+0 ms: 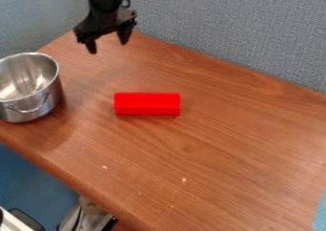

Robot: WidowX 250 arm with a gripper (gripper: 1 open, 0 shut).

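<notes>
A red rectangular block (148, 103) lies flat near the middle of the wooden table (216, 168). A steel pot (26, 90) with a wire handle sits at the table's left edge, left of the block. My black gripper (107, 42) hangs at the top, above the back left of the table, with its fingers open and apart, nothing between them. It is clear of both the block and the pot.
The right half and front of the table are bare. Grey walls (242, 30) stand behind the table. Past the left edge, low down, are a blue floor and some grey and white equipment.
</notes>
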